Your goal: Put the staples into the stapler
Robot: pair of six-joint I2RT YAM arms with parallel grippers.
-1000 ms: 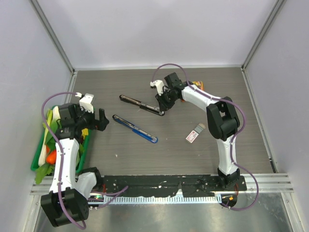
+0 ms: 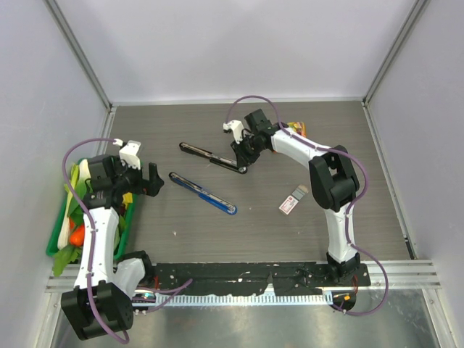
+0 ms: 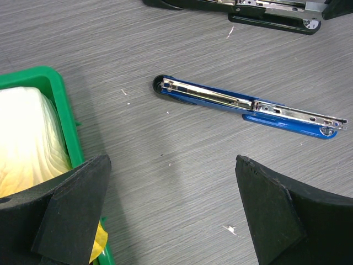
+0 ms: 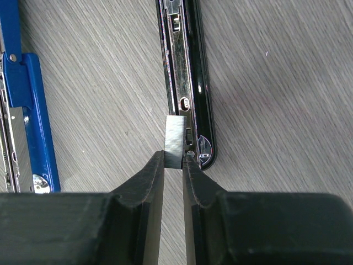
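Note:
My right gripper is shut on a short silver staple strip (image 4: 175, 135), held over the lower end of the opened black stapler (image 4: 204, 94), alongside its metal channel; whether it sits inside I cannot tell. In the top view the black stapler (image 2: 199, 151) lies at the middle back. The opened blue stapler (image 3: 292, 124) lies in front of it. My left gripper is open, empty, at the left beside the green bin. A staple box (image 2: 288, 204) lies right of centre on the table.
The green bin (image 3: 52, 77) of produce fills the left edge. A colourful object (image 2: 297, 128) sits behind my right arm. White walls bound the back and sides. The front middle of the table is clear.

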